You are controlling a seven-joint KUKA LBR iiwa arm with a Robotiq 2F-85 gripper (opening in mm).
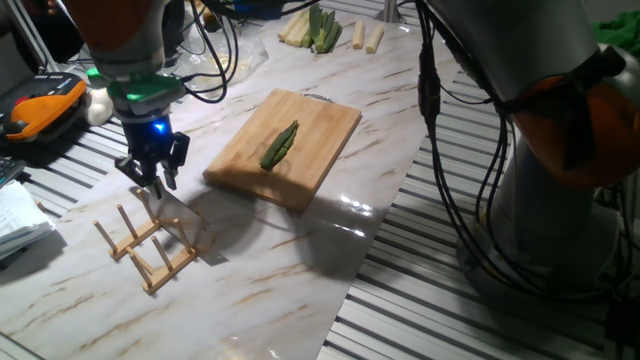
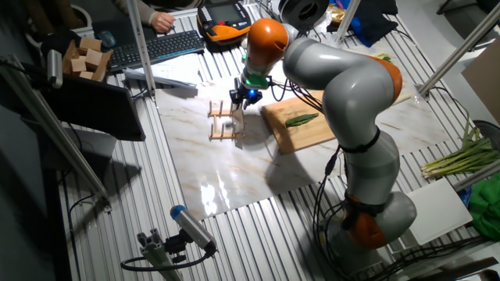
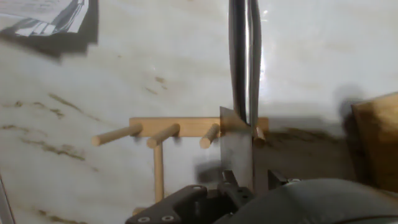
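Note:
A knife stands on edge in the wooden rack (image 1: 170,270), its broad metal blade (image 1: 185,214) among the pegs. In the wrist view its dark handle (image 3: 239,50) runs up from the rack, with the blade (image 3: 235,152) below. My gripper (image 1: 164,186) is low over the rack, pointing down at the knife, and covers the handle in exterior view 1. In the wrist view the fingertips of the gripper are apart, with the blade showing between them. No grip on the knife shows.
A wooden cutting board (image 1: 315,150) with a green leafy piece (image 1: 279,146) on it lies beside the rack. Cut vegetables (image 1: 318,30) are at the back. Papers (image 1: 20,220) lie left of the rack. The marble surface in front is clear.

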